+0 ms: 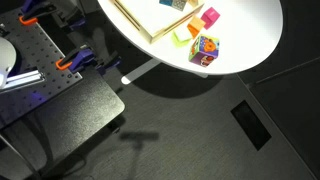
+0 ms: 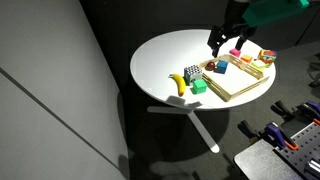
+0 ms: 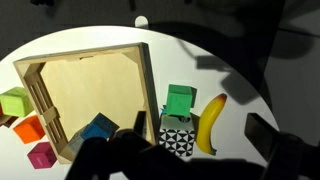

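My gripper is open, its two dark fingers wide apart with nothing held between them. It hangs above the round white table, as exterior view 2 also shows. Below the gap in the wrist view lie a green block (image 3: 180, 98), a black-and-white patterned cube (image 3: 177, 142) and a yellow banana (image 3: 210, 122). Left of these sits a shallow wooden tray (image 3: 148, 75), with a blue block (image 3: 99, 127) inside. A dark red round object (image 2: 210, 66) shows near the tray's far end in exterior view 2.
Beyond the tray's other side are a pink block (image 1: 210, 16), an orange block (image 1: 195, 25), a yellow-green block (image 1: 182, 37) and a colourful cube (image 1: 204, 50) near the table edge. The left part of the white table (image 2: 155, 60) is otherwise bare.
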